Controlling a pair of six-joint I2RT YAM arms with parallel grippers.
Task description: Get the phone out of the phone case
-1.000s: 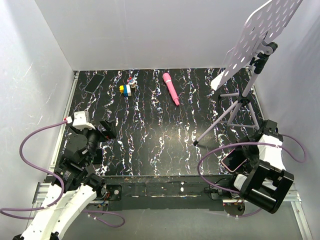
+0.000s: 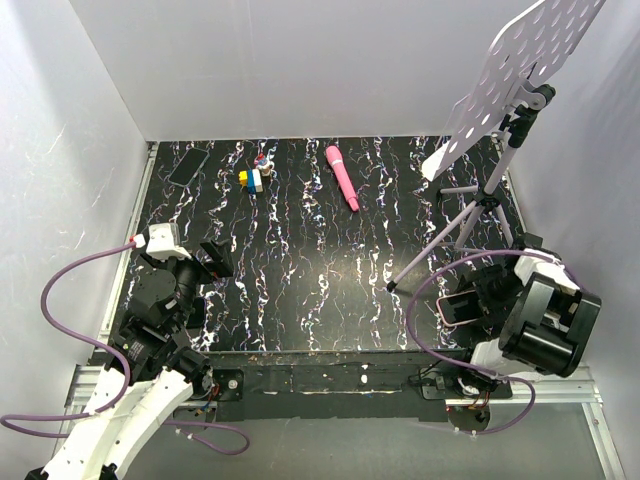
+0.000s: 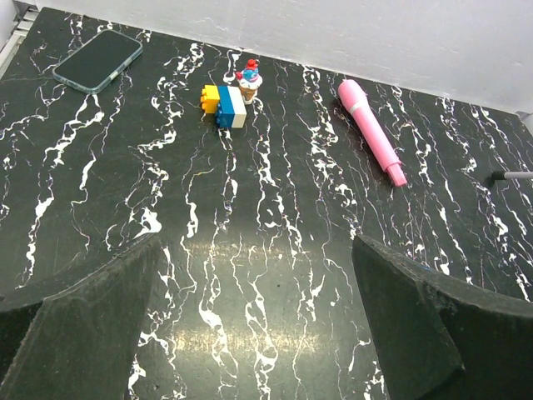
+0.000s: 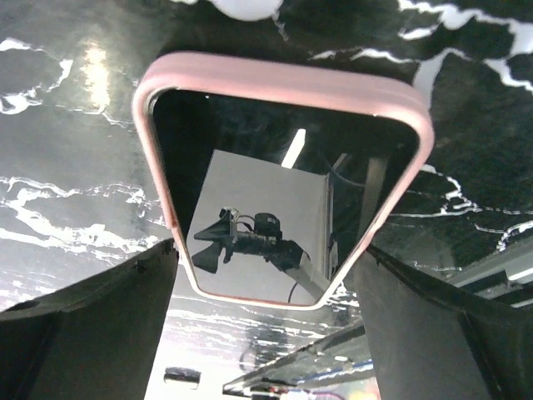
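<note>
A black-screened phone [image 4: 275, 167] sits in a pink case [image 4: 287, 79] in the right wrist view, its screen reflecting an arm. Fingertips of my right gripper stand at either side of the narrower-looking end, the fingers open; whether they touch the case I cannot tell. From the top, the cased phone [image 2: 460, 308] lies at the table's front right, partly covered by the right arm. My left gripper [image 2: 222, 258] is open and empty over the left side of the table.
A second phone [image 2: 188, 167] lies at the back left, near toy blocks [image 2: 251, 181] and a small figurine [image 2: 263, 165]. A pink rod-shaped object [image 2: 342, 178] lies at the back middle. The stand's legs [image 2: 435, 243] rise close to the right arm. Mid-table is clear.
The cased phone has turned and shifted slightly left and back. The right arm's forearm has swung to the right, and its purple cable has moved. The left arm has stayed still.
</note>
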